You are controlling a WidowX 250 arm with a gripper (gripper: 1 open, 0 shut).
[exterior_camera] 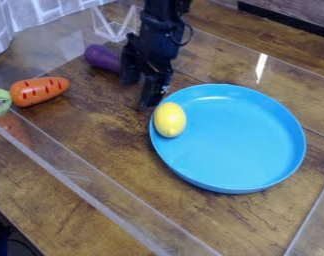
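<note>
The black gripper (141, 85) reaches down from the top centre to just right of a purple eggplant (103, 58), which it partly hides, and just above and left of a blue plate (245, 145). Its fingers are dark and overlap, but it appears open, and I cannot make out anything held. A yellow egg-shaped object (169, 119) sits on the plate's left side, a little below the gripper. An orange toy carrot (42, 88) with a green top lies at the left.
The wooden table (138, 220) is bare at the bottom and upper right. Clear walls or panels run along the left and right sides, and a clear plastic object stands at the top left.
</note>
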